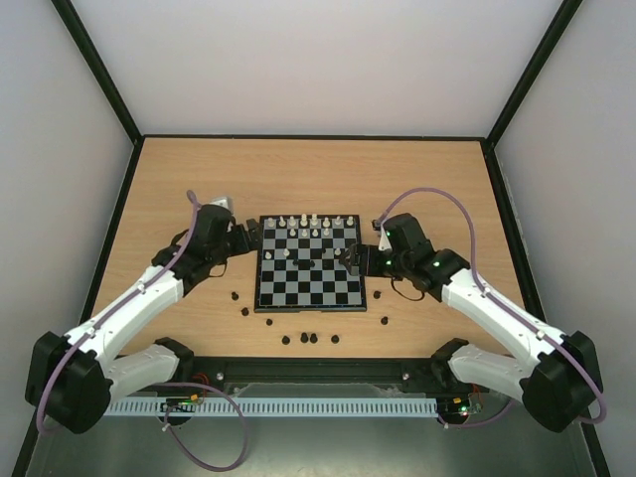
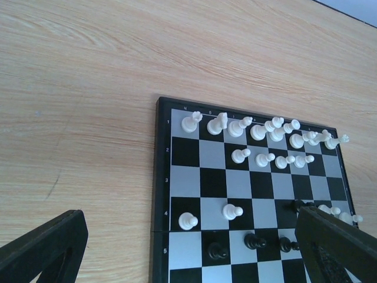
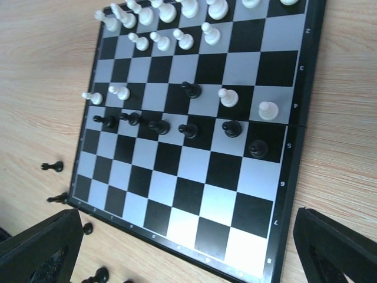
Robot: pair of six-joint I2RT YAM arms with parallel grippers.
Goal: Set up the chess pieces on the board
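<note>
The chessboard (image 1: pixel 310 310) lies mid-table. Along its far edge stands a row of white pieces, one a white rook (image 2: pixel 191 122), with several white pawns (image 2: pixel 240 155) in front. Other white pawns, such as the left one (image 2: pixel 188 221), stand mid-board. Several black pawns (image 3: pixel 258 148) are mid-board too, mostly in one row; one black pawn (image 3: pixel 191 89) stands nearer the white side. At the board's left edge my left gripper (image 1: pixel 255 235) is open and empty. Over the right edge my right gripper (image 1: pixel 354 257) hangs, also open, nothing between its fingers.
Loose black pieces lie off the board: several in front, like this black piece (image 1: pixel 335 339), some by the left corner (image 1: pixel 244 311), and two to the right, one black piece (image 1: pixel 385 320) among them. The near board rows are empty. Bare table lies behind the board.
</note>
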